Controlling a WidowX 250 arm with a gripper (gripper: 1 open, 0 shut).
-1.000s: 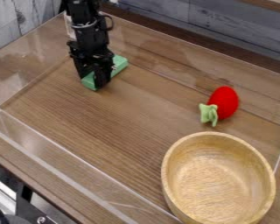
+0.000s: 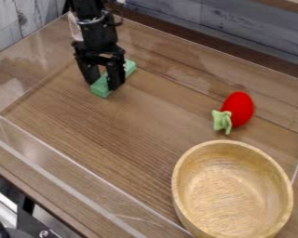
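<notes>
My black gripper (image 2: pixel 97 65) hangs at the upper left over a green object (image 2: pixel 101 89), its open fingers lifting away from it; part of the object is hidden by the gripper. A red strawberry-like item (image 2: pixel 237 110) with a green top lies on the right of the wooden table.
A large tan round bowl (image 2: pixel 231 191) stands at the lower right. The middle and lower left of the table are clear. Walls border the table at the back and left.
The gripper has risen slightly from the green object, which shows a little more now. The strawberry and bowl have not moved.
</notes>
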